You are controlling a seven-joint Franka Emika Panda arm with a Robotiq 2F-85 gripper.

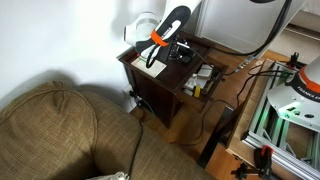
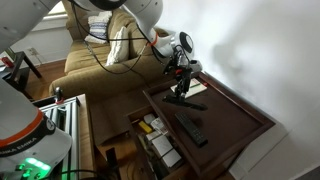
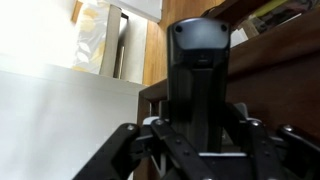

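A long black object, which looks like a remote control, fills the middle of the wrist view with its end toward the camera. My gripper is shut on it; the fingers are mostly dark and hard to make out. In exterior view 2 the gripper hangs over the far part of a dark brown cabinet top, with a dark flat shape at its tips. Whether the held object touches the cabinet top, I cannot tell. A white sheet lies on the cabinet top below the arm in exterior view 1.
Another black remote-like object lies on the cabinet top. An open drawer with several small items sticks out at the front. A brown couch stands beside the cabinet, and a white wall rises behind.
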